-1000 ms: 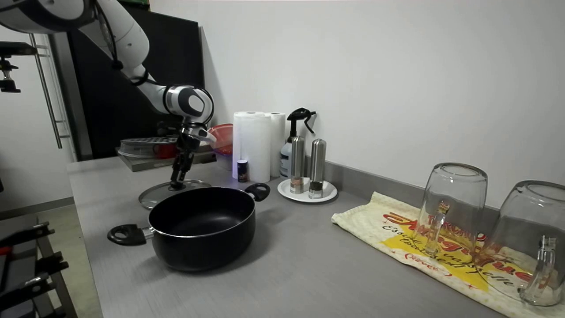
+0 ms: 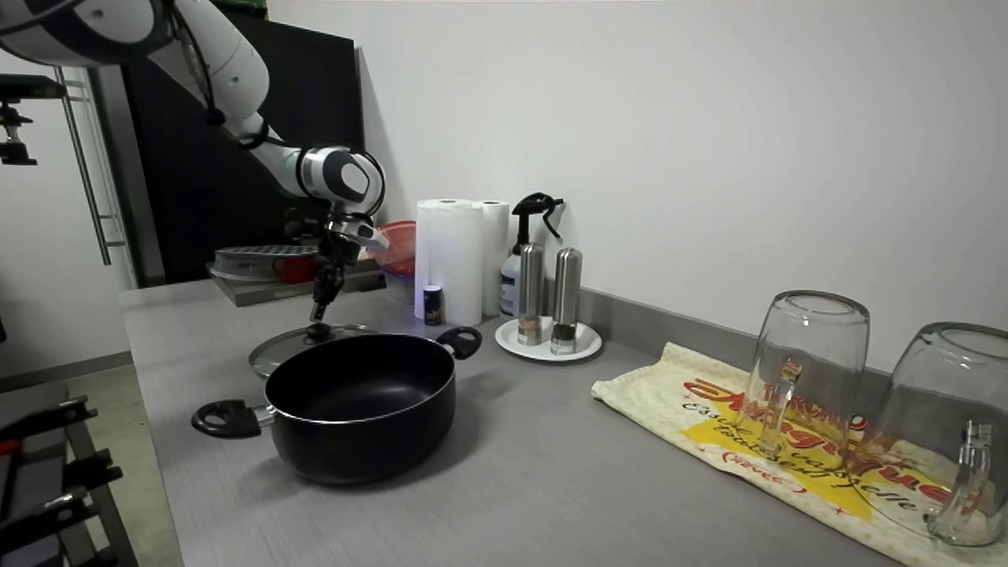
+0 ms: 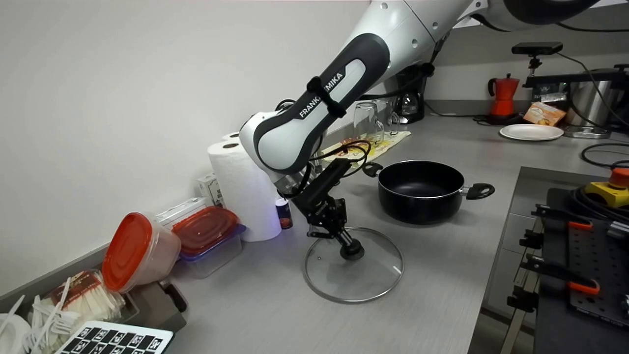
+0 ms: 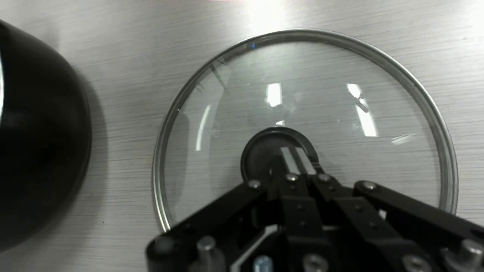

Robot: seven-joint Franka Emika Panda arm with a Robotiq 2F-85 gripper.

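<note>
A round glass lid (image 3: 377, 274) with a steel rim lies flat on the grey counter. Its black knob (image 4: 261, 156) points up in the middle. My gripper is shut over the knob, the pale fingertips side by side with nothing showing between them. In exterior view 1 the gripper (image 2: 319, 313) is right at the knob's top; whether it touches cannot be made out. The black pot (image 2: 364, 444) stands uncovered and empty beside the lid, a handle on each side. In the wrist view the pot (image 4: 41, 136) fills the left edge.
Paper rolls (image 2: 449, 264) and a small dark can (image 2: 432, 305) stand by the wall. Steel mills rest on a white plate (image 2: 595, 345). Upturned glass mugs (image 2: 803, 368) sit on a cloth (image 2: 642, 392). Plastic containers (image 3: 138, 250) line the wall beyond the lid.
My gripper has risen slightly, and the knob now shows below its fingertips in exterior view 1. The lid has shifted very slightly to the right there. The pot has stayed put.
</note>
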